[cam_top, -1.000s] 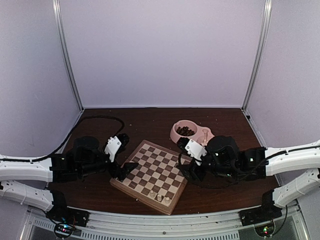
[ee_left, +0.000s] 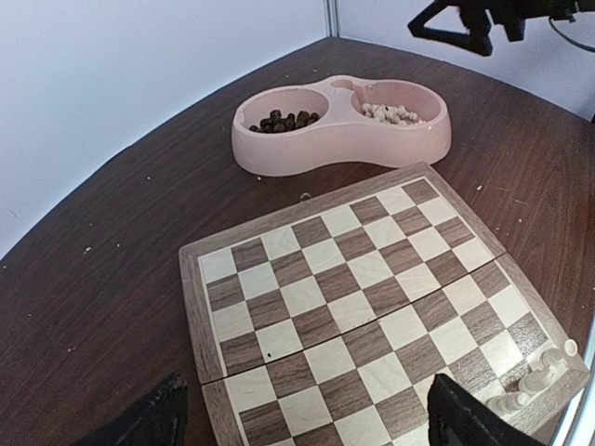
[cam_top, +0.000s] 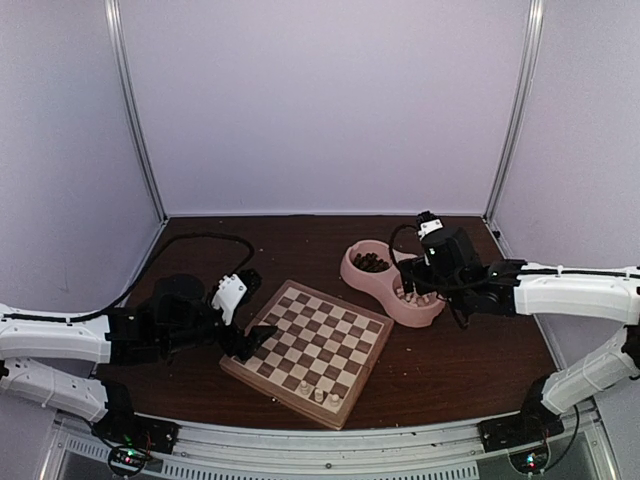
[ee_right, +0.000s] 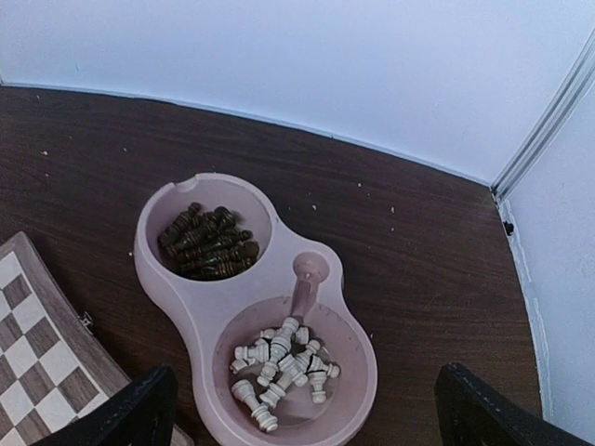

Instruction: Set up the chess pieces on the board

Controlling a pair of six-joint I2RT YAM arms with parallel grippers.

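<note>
The brown-and-cream chessboard (cam_top: 318,345) lies turned on the table, with three white pieces (cam_top: 319,395) standing along its near right edge. Behind it sits a pink two-bowl dish (ee_right: 209,321). Dark pieces (ee_right: 212,243) fill one bowl, and a heap of white pieces (ee_right: 284,367) lies loose in the other. Over the white-piece bowl is my right gripper (cam_top: 408,283), open, its fingers (ee_right: 497,413) well apart and empty. My left gripper (cam_top: 254,340) stays above the board's left edge, also open with nothing between its fingers.
Bare dark tabletop (cam_top: 290,245) stretches behind the board, and more is free right of the dish. Pale walls (cam_top: 320,110) close off the back and sides. A metal rail (cam_top: 330,463) runs along the front.
My right gripper has gone from above the board's right side rightward and back to the pink dish's white-piece bowl. The left arm and the pieces on the board look unmoved.
</note>
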